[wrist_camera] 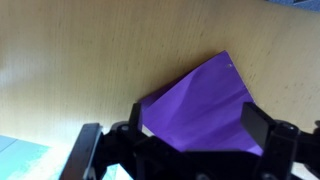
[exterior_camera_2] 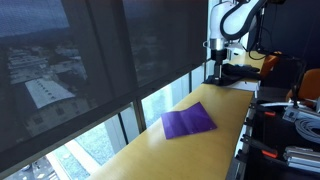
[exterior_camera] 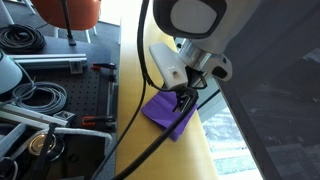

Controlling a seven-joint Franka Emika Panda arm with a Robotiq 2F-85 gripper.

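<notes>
On the wooden table lies a purple cloth (exterior_camera: 156, 109), spread mostly flat and folded over along one side. In exterior view 2 the cloth (exterior_camera_2: 188, 121) shows as a skewed square near the window side. My gripper (exterior_camera: 186, 99) hovers above it in exterior view 1 and hides part of its far side. From the wrist, the cloth (wrist_camera: 200, 102) fills the lower middle, with a raised fold at its left edge. The open gripper has its fingers spread on either side of the view, nothing held between them.
Tools and coiled cables crowd a dark cart (exterior_camera: 85, 95) beside the table. A window ledge (exterior_camera: 232, 150) borders the table's other side. Bare wood (exterior_camera_2: 150, 158) surrounds the cloth, and a black cable hangs from the arm across exterior view 1.
</notes>
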